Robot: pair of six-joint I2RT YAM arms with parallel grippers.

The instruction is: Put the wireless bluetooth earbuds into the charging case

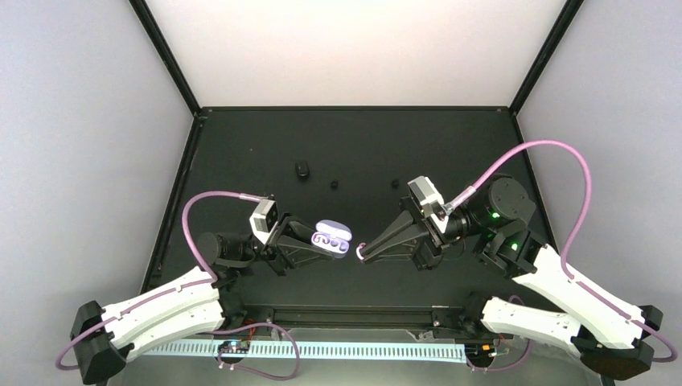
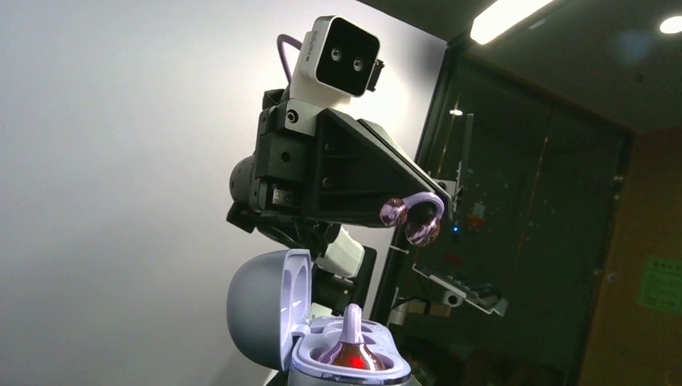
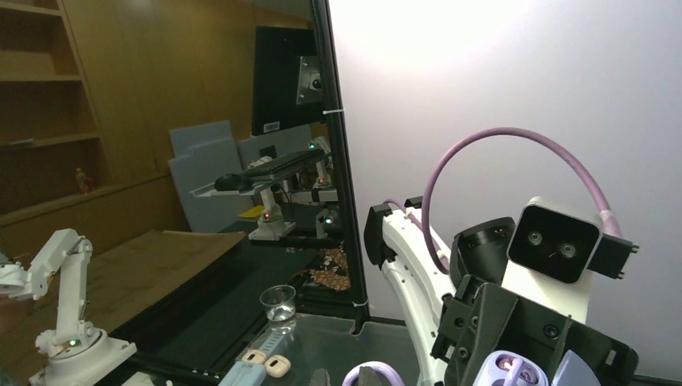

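Observation:
My left gripper (image 1: 320, 248) is shut on the lilac charging case (image 1: 339, 247), which is held up off the table with its lid (image 2: 261, 310) open. One earbud (image 2: 352, 344) shows in the case, its stem-like bow upright and a red light glowing at its base. To the right of the case, a narrow gap away, my right gripper (image 1: 364, 256) is shut on the other lilac earbud (image 1: 359, 251). That C-shaped earbud (image 2: 425, 200) hangs from the fingertips above the case in the left wrist view. The right wrist view shows only its purple bow (image 3: 378, 367) at the bottom edge.
A small black case (image 1: 301, 170) and two tiny black pieces (image 1: 334, 184) lie on the dark table behind the arms. Free table surrounds them. Beyond the table's edge, a clear cup (image 3: 278, 301) and pale earbuds (image 3: 277, 367) appear in the right wrist view.

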